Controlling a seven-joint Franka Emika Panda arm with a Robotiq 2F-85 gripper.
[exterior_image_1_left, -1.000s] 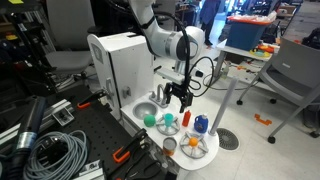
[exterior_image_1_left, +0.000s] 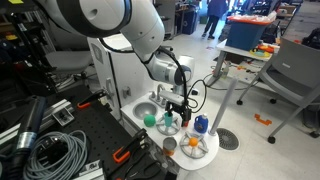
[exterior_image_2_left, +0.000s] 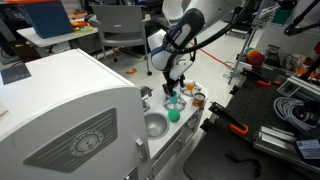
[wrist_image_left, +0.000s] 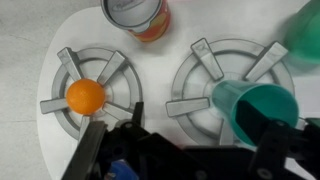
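Note:
In the wrist view my gripper stands open above the white counter, its two dark fingers set wide apart. A teal cup (wrist_image_left: 268, 101) is partly covered by the right-hand finger; whether they touch I cannot tell. Exterior view 1 has the gripper (exterior_image_1_left: 187, 109) low over the counter, close to the teal cup (exterior_image_1_left: 169, 118) and a small red object (exterior_image_1_left: 185, 124). The blue bottle (exterior_image_1_left: 201, 124) stands to the right of them. Part of something blue (wrist_image_left: 121, 171) shows at the wrist view's lower edge.
An orange ball (wrist_image_left: 86, 97) rests on one burner, with a can (wrist_image_left: 137, 15) close by. The green ball (exterior_image_1_left: 150, 120) lies beside the sink (exterior_image_1_left: 146, 108). A black table (exterior_image_1_left: 85, 135) borders the counter. Bare white counter shows around the burners.
My arm has come down towards the counter over the past second. The gripper is now lower, near the teal cup and the red object. The other objects look unmoved.

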